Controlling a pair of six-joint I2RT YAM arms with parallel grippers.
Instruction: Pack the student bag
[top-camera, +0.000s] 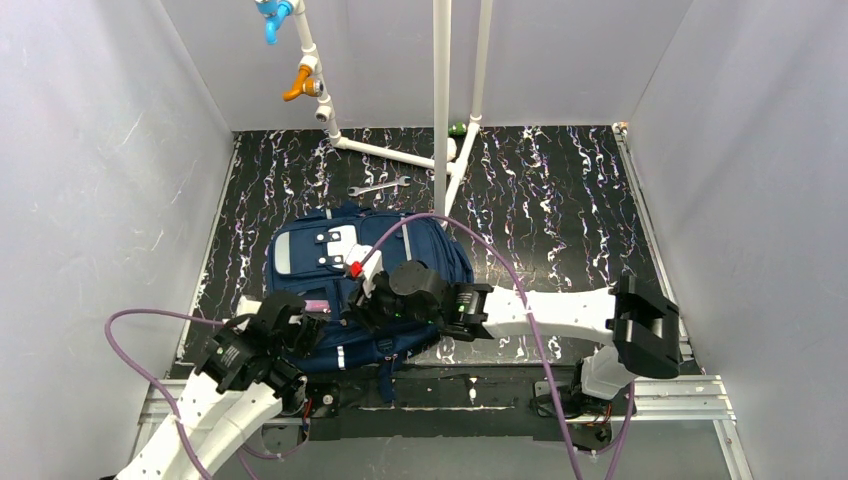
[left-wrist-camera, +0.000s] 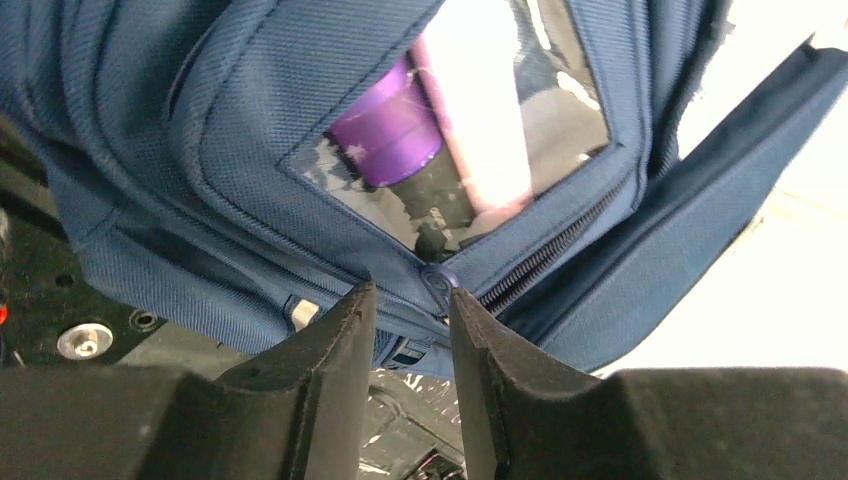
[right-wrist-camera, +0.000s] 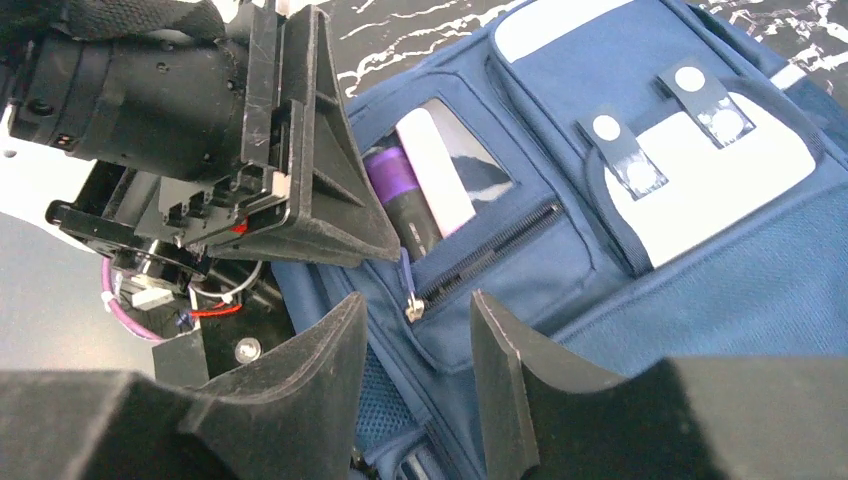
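Observation:
The navy student bag (top-camera: 390, 235) lies flat on the dark floor. Its front pocket has a clear window, through which a purple-capped bottle (left-wrist-camera: 390, 130) and a pale pink item (left-wrist-camera: 480, 110) show. At one end of the pocket's zipper (right-wrist-camera: 490, 260) hangs a small pull (right-wrist-camera: 408, 280). My left gripper is partly open, its fingertips close to that pull; whether they touch it I cannot tell. My right gripper stands open above the bag, nothing between its fingers, on the pocket's other side.
A wrench (top-camera: 380, 187) lies behind the bag. White pipes (top-camera: 390, 153) run along the back, with an upright one (top-camera: 441, 100) close to the bag. The floor (top-camera: 560, 230) to the right is free. Both arms are close together over the bag.

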